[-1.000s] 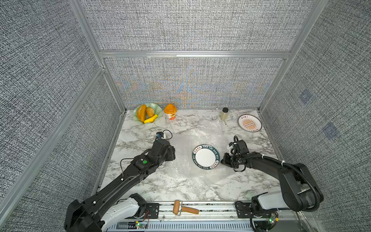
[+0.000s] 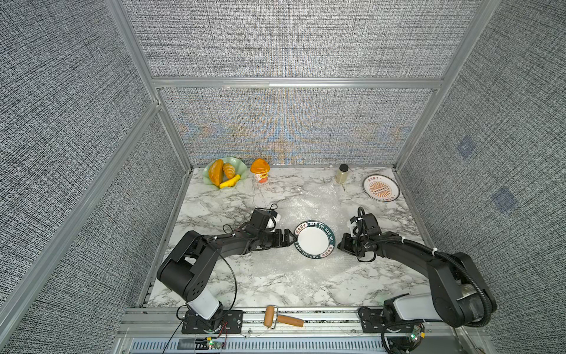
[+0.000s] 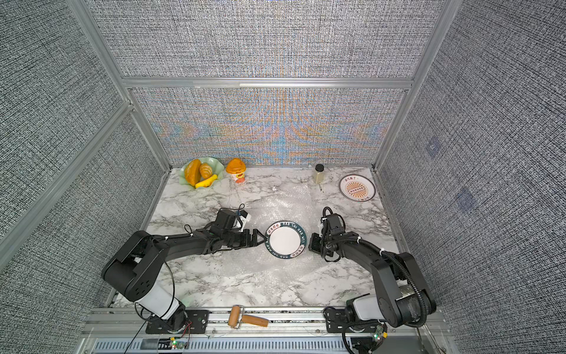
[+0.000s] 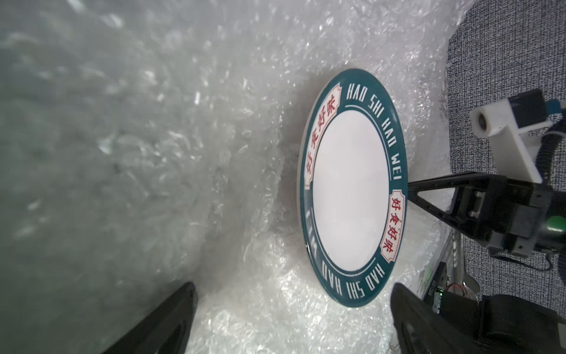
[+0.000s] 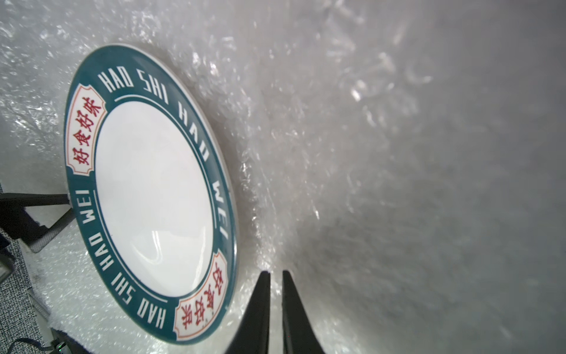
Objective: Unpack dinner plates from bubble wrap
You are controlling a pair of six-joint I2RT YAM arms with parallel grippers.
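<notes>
On a sheet of clear bubble wrap (image 2: 277, 256) lies one dinner plate (image 2: 313, 241), white with a green lettered rim. My left gripper (image 2: 293, 237) is at the plate's left rim; its fingers (image 4: 168, 321) stand wide apart and hold nothing. From the right wrist view, one left finger (image 5: 56, 227) reaches the rim, but contact is unclear. Just off the right rim is my right gripper, with a narrow empty gap between its fingers. A second plate (image 2: 381, 187), white with an orange pattern, rests bare at the back right.
Along the back stand a green bowl (image 2: 207, 171) of bread and a banana, an orange-lidded cup (image 2: 260, 171) and a black-capped jar (image 2: 342, 174). A wooden-handled roller (image 2: 290, 320) lies on the front rail. Bare marble (image 2: 247, 283) is free in front.
My left arm has swung in from the left, bringing its gripper to the plate's left rim and turning its wrist. The plate and the right arm look nearly still.
</notes>
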